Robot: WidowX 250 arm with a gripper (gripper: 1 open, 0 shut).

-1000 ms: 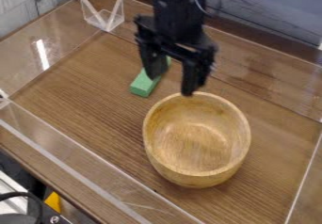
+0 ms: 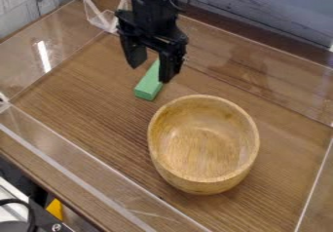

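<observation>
My black gripper (image 2: 152,53) hangs open over the upper middle of the wooden table, its fingers either side of the area just above a green block (image 2: 155,79). The block lies flat and slanted on the tabletop; whether the fingers touch it cannot be told from this view. A large round light-wood bowl (image 2: 202,143) sits below and to the right of the block.
The table (image 2: 72,99) is mostly bare on the left and at the right (image 2: 279,70). Something clear or white stands near the upper left, partly behind the arm. A yellow and black object lies at the lower left edge.
My gripper has moved left and up in the view, away from over the bowl to near the green block. The bowl and block look unmoved.
</observation>
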